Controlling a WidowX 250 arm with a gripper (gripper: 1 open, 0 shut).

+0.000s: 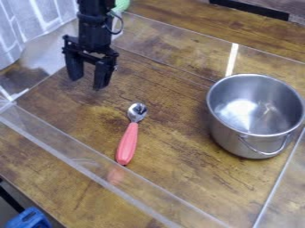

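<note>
The black robot gripper (89, 69) hangs low over the wooden table at the upper left, its two fingers apart with nothing visible between them. A scoop with a pink handle (128, 140) and metal head lies in the middle foreground, below and right of the gripper. A large steel pot (252, 116) with a wire handle stands on the right.
Clear plastic walls or edges (167, 198) border the work area along the lower left and right. The table between gripper, scoop and pot is bare. A blue object (30, 220) is at the bottom left corner, outside the border.
</note>
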